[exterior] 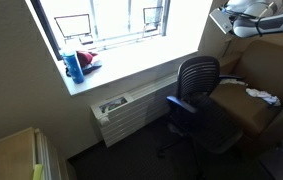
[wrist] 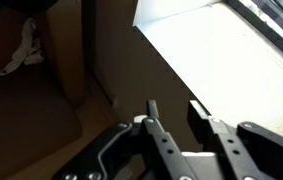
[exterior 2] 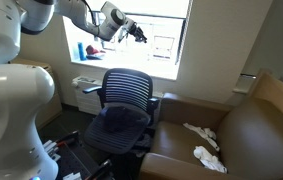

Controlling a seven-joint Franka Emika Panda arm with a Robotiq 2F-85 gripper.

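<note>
High above the room, close to the window, my gripper (exterior 2: 139, 36) hangs in the air in the second exterior view. Its two black fingers (wrist: 153, 112) are apart in the wrist view, and nothing shows between them. Below and beyond them lie the bright sill (wrist: 206, 50) and the dark wall under it. A blue bottle (exterior: 73, 66) stands on the window sill (exterior: 131, 64) with a red item (exterior: 85, 58) beside it, well away from the gripper. White cloths (exterior 2: 209, 158) lie on the brown couch (exterior 2: 176, 115).
A dark office chair (exterior: 196, 90) stands between the white radiator cover (exterior: 131, 112) and the couch. A wooden cabinet (exterior: 9, 160) fills the near left corner. The air around the gripper looks free.
</note>
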